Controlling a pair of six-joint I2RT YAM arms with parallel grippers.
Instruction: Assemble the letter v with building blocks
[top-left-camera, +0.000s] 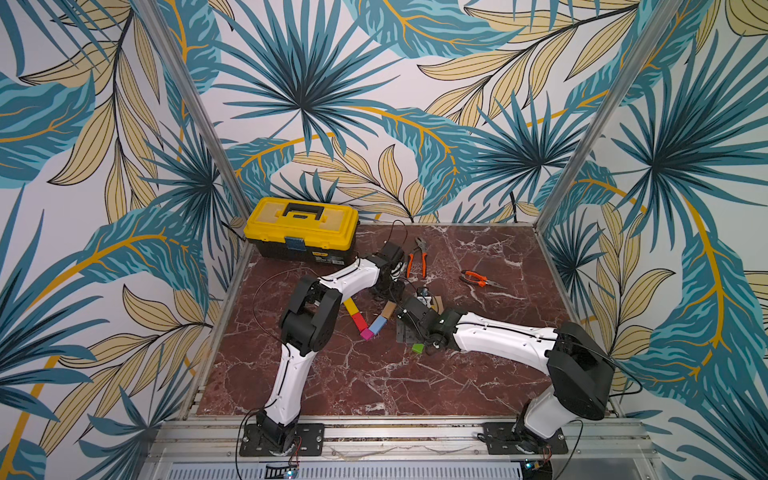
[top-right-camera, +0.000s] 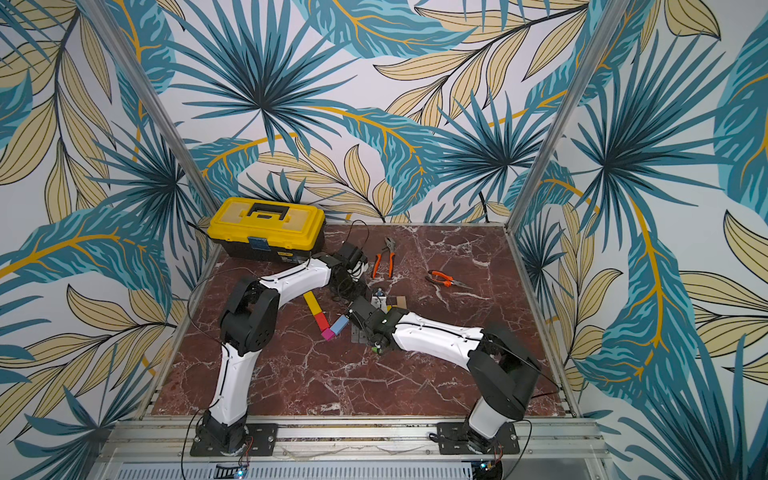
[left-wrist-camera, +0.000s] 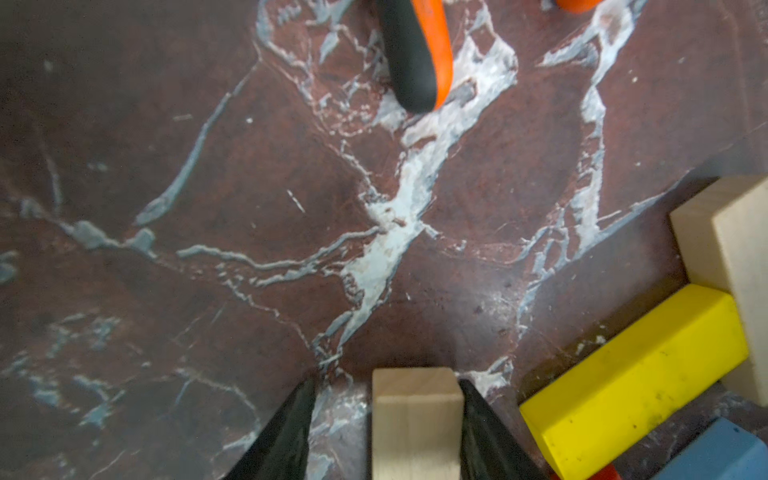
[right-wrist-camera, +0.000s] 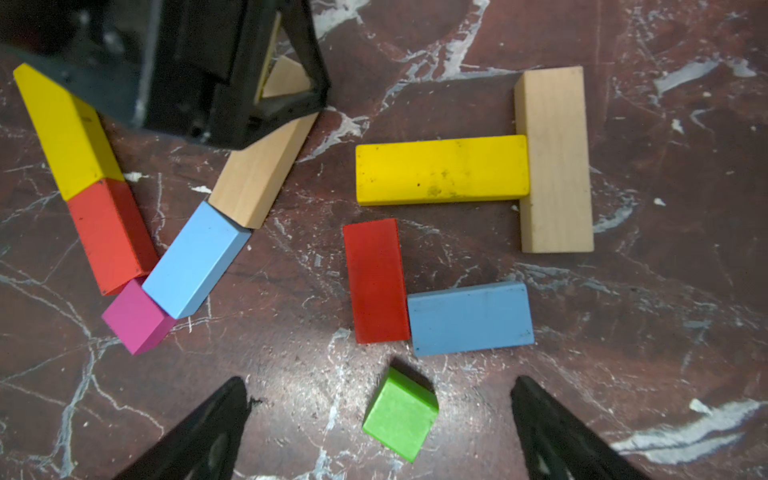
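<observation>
In the right wrist view a V lies on the table. Its left side is a yellow block (right-wrist-camera: 68, 132) and a red block (right-wrist-camera: 113, 233). A magenta cube (right-wrist-camera: 138, 317) sits at the point, and a blue block (right-wrist-camera: 196, 260) and a wooden block (right-wrist-camera: 262, 176) form the right side. My left gripper is open around the wooden block's far end; one finger is close against it, while a gap shows at the other. My right gripper stands wide open above the table, holding nothing.
Spare blocks lie right of the V: a yellow block (right-wrist-camera: 440, 170), wooden block (right-wrist-camera: 556, 160), red block (right-wrist-camera: 376, 280), blue block (right-wrist-camera: 472, 317) and green cube (right-wrist-camera: 401, 414). Pliers (top-left-camera: 417, 260) and a yellow toolbox (top-left-camera: 302, 228) are farther back. The table's front is clear.
</observation>
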